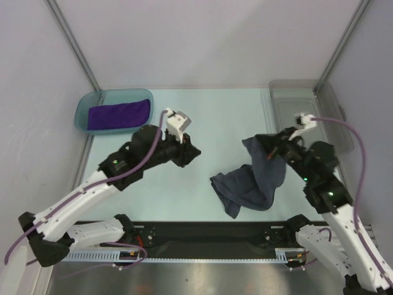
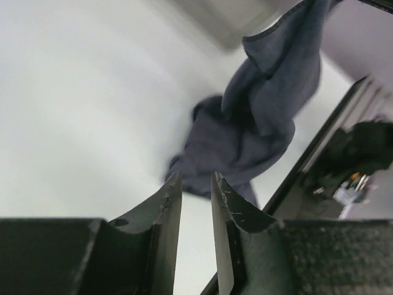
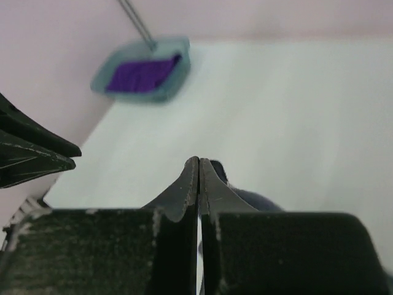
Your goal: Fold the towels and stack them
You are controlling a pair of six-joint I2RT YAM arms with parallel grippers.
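A dark grey towel (image 1: 242, 187) hangs from my right gripper (image 1: 267, 147), its lower part lying crumpled on the white table near the front right. In the right wrist view my right gripper is shut, with dark cloth just behind its tips. My left gripper (image 1: 187, 153) is over the middle of the table, left of the towel; in the left wrist view its fingertips (image 2: 219, 181) stand a little apart with no cloth visibly held between them.
A folded purple towel (image 1: 120, 114) lies in a teal bin (image 1: 135, 128) at the back left. An empty grey bin (image 1: 295, 107) stands at the back right. The left and back middle of the table are clear.
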